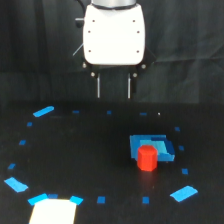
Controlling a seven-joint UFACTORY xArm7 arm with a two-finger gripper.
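Observation:
High above the dark table hangs my white gripper (113,88), its two thin fingers apart with an empty gap between them. A red block-like piece (147,158) stands on the right half of the table, well below the gripper and to its right. Directly behind it lies a small blue tray (167,152), whose front the red piece partly covers. Whether the two touch, I cannot tell.
A cream-coloured object (53,212) is cut off by the bottom edge at left. Blue strips such as one at the right (184,193) and several small blue marks dot the black surface. The table's middle and left are mostly clear.

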